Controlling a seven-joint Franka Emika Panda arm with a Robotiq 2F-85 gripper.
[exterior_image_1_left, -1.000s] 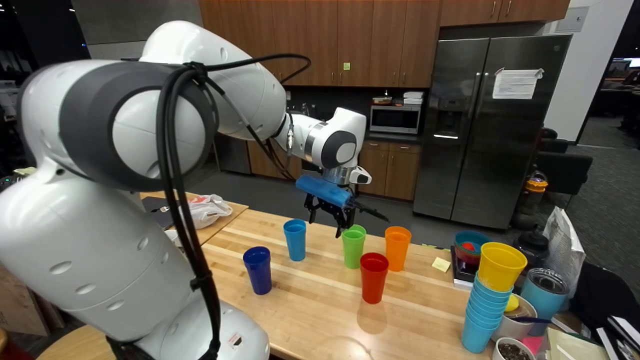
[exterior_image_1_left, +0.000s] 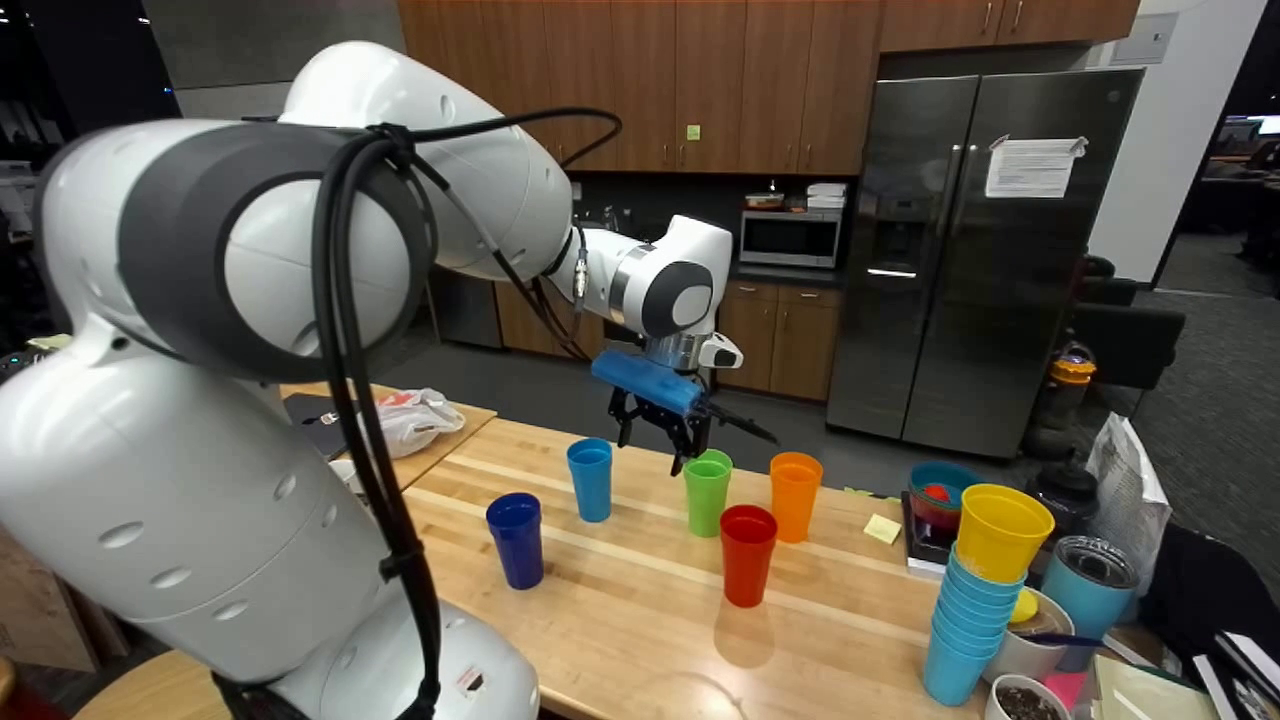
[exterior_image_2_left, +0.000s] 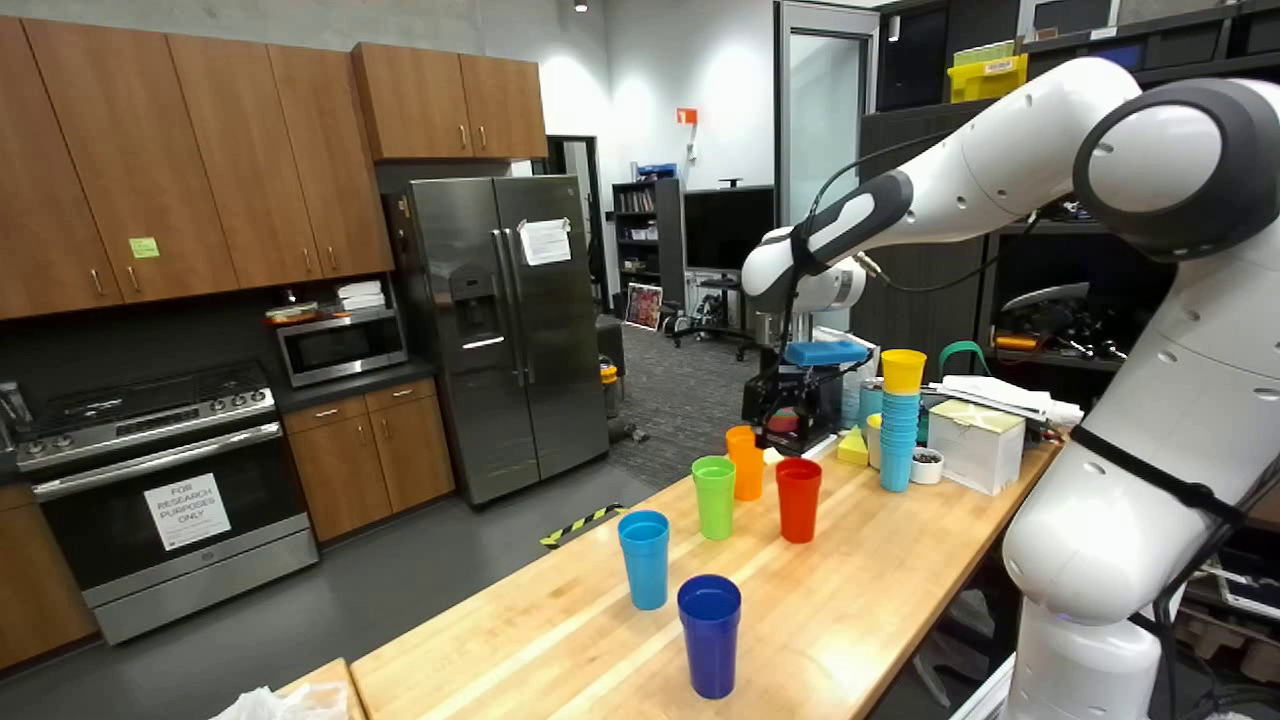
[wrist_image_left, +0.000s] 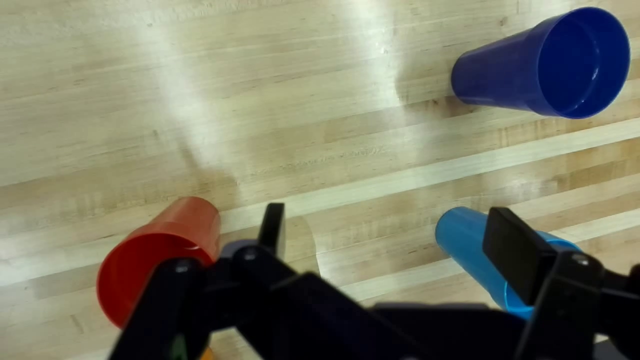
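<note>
My gripper (exterior_image_1_left: 650, 454) hangs above the table, its fingers spread wide with nothing between them in the wrist view. Standing upright on the wood are a dark blue cup (exterior_image_1_left: 516, 542), a light blue cup (exterior_image_1_left: 590, 480), a green cup (exterior_image_1_left: 707, 494), an orange cup (exterior_image_1_left: 794, 494) and a red cup (exterior_image_1_left: 746, 556). In the wrist view, one finger (wrist_image_left: 519, 255) overlaps the light blue cup (wrist_image_left: 465, 234), and the other side of the gripper partly covers the red cup (wrist_image_left: 195, 219). Most of the green and orange cups is hidden there.
At the table's right stands a stack of light blue cups (exterior_image_1_left: 969, 624) topped by a yellow cup (exterior_image_1_left: 1003, 530). Bowls, a tumbler (exterior_image_1_left: 1089, 588) and papers crowd that end. A plastic bag (exterior_image_1_left: 415, 420) lies at the left. Bare wood separates the dark blue and red cups.
</note>
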